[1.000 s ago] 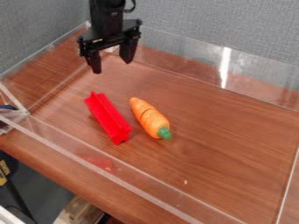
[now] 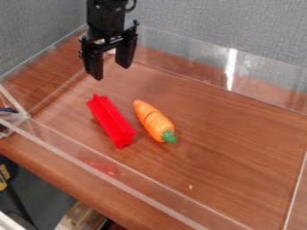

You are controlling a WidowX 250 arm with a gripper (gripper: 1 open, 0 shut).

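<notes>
My black gripper [image 2: 110, 60] hangs at the upper left of the camera view, above the wooden table, with its two fingers spread apart and nothing between them. Below it lies a red elongated block [image 2: 110, 120]. To the right of the block lies an orange carrot [image 2: 153, 118] with its green top toward the front. The two objects are apart, and the gripper is clear of both.
The wooden table [image 2: 240, 162] is bordered by clear panels. Its right half and middle front are free. Grey walls stand behind. At the lower left, beyond the edge, are dark and metal items.
The gripper has shifted very slightly to the left compared with a second ago. The red block and the carrot have not moved.
</notes>
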